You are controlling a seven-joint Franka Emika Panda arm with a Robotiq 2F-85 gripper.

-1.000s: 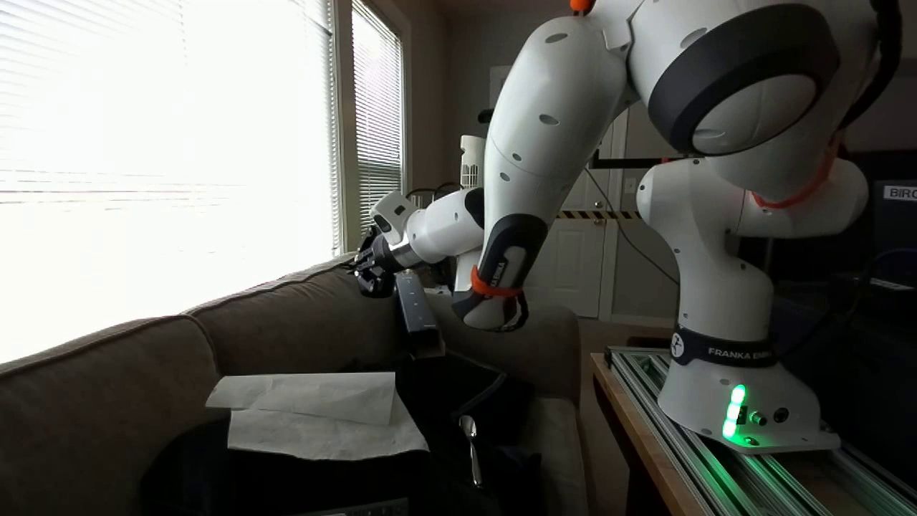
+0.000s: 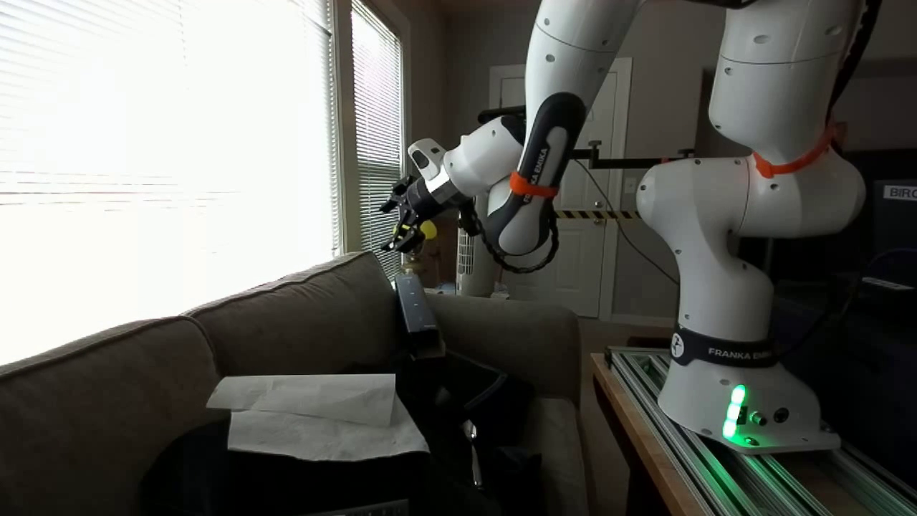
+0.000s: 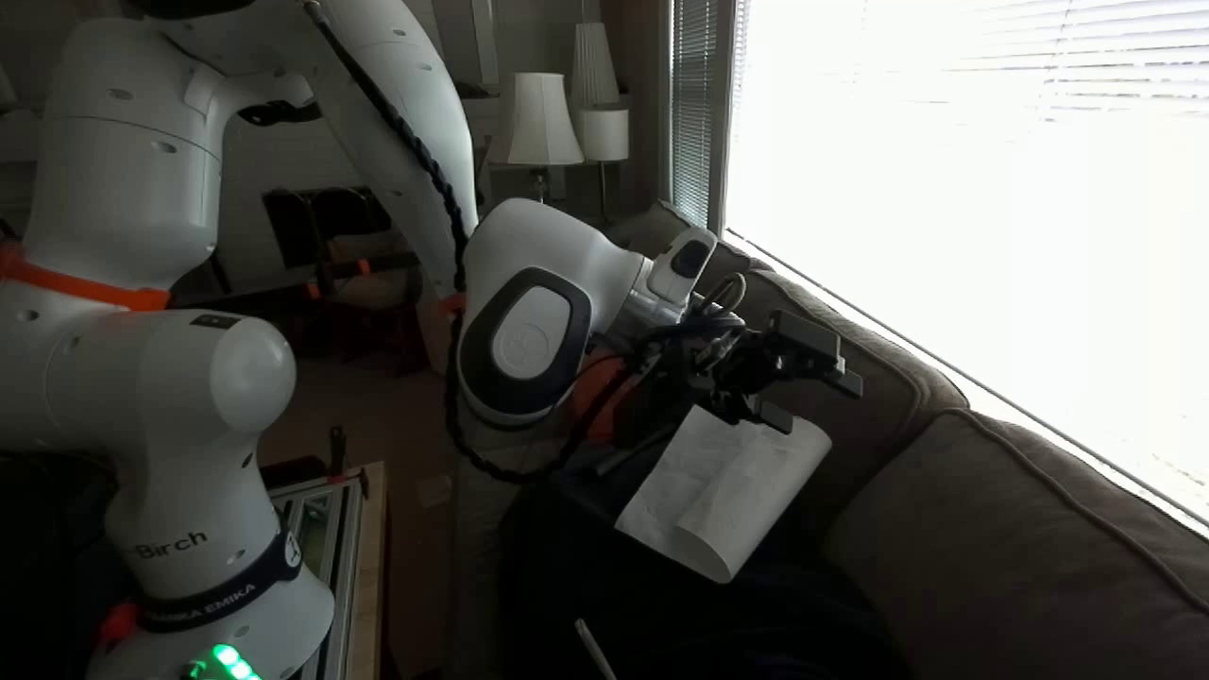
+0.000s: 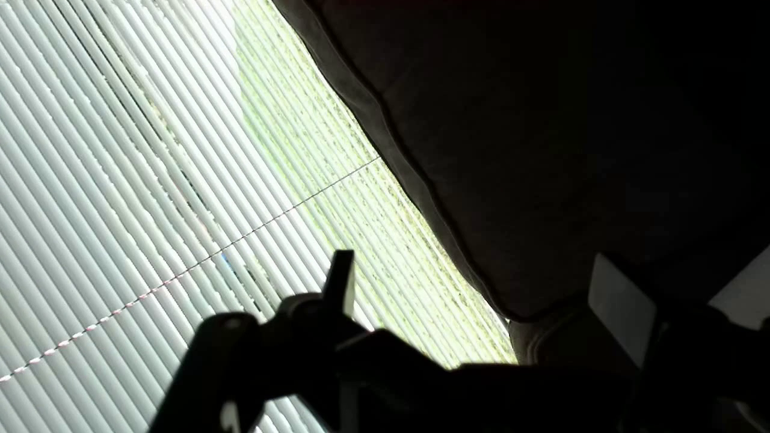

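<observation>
High above the far end of the sofa, my gripper (image 2: 388, 228) stands open. Nothing shows between its fingers in the wrist view, where the window blinds and the dark sofa cushion fill the background. A creased sheet of white paper (image 2: 335, 423) lies partly folded over on dark cloth on the sofa, and its curled edge shows in exterior view 2, below the gripper (image 3: 816, 402). A silver spoon (image 2: 473, 447) rests on the dark cloth beside the paper. A long grey box (image 2: 415, 305) leans near the sofa's far arm, below the gripper.
The sofa backrest (image 2: 292, 309) runs along a bright window with blinds (image 4: 144, 180). At the far end rises the sofa arm (image 2: 516, 331). The robot's base stands on a wooden table with metal rails (image 2: 688, 447). Dark cloth hides much of the seat.
My gripper has risen from near the backrest and shifted somewhat right in exterior view 1, away from the cushion. The upper arm has swung back. Paper, spoon and box look unmoved.
</observation>
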